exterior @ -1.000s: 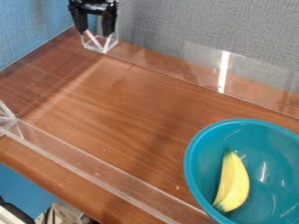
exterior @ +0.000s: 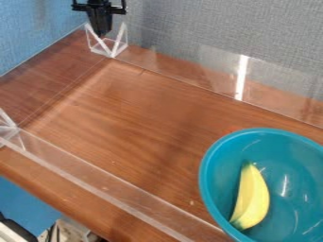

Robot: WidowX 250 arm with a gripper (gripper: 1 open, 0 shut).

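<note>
My black gripper (exterior: 101,21) hangs at the top left, over the clear acrylic corner bracket (exterior: 109,42) at the back corner of the wooden tray. Its fingers look closed together, with nothing visible between them. A yellow banana (exterior: 250,197) lies inside a teal bowl (exterior: 214,165) at the lower right.
The wooden surface (exterior: 139,132) is bare in the middle. Clear plastic walls run along the back and the front left, with another bracket (exterior: 8,128) at the left. Grey and blue padded walls stand behind.
The banana and bowl have not moved.
</note>
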